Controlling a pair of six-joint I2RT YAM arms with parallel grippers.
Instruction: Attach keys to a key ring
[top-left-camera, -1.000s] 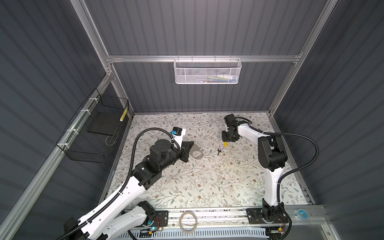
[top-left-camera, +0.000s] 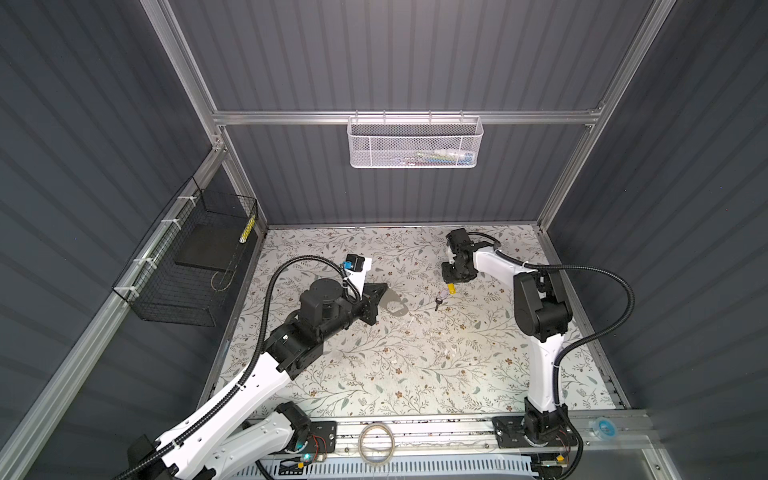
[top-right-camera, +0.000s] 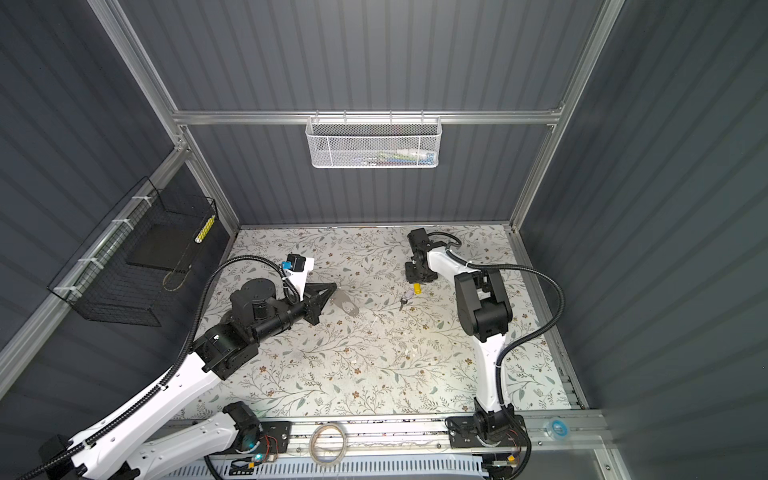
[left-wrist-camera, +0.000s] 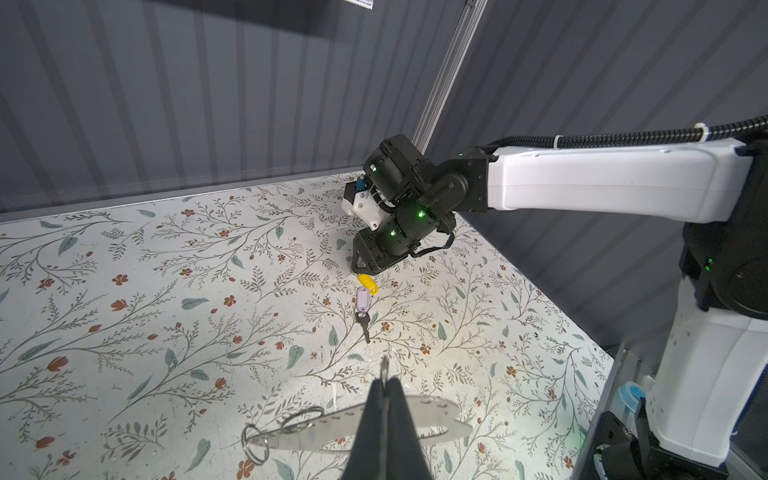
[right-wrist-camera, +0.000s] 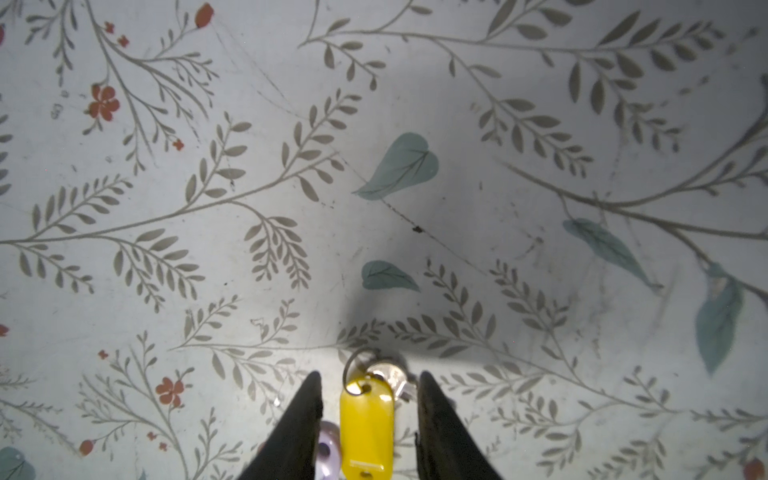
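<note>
A yellow key tag (right-wrist-camera: 366, 428) with a small ring and a metal piece at its top lies on the floral surface beside a pink tag (left-wrist-camera: 362, 299) and a key (left-wrist-camera: 363, 324). My right gripper is low over the yellow tag, its fingers parted on either side and not visibly touching it. My left gripper hangs over the left-middle, shut; a blurred flat grey piece (left-wrist-camera: 432, 412) with a ring at one end shows at its fingertips, though how it is held is unclear.
A black wire basket (top-left-camera: 176, 296) hangs on the left wall, a white mesh basket (top-left-camera: 414, 144) on the back wall. The surface's front middle is clear.
My right gripper has shifted very slightly left over the yellow tag. The left arm looks still.
</note>
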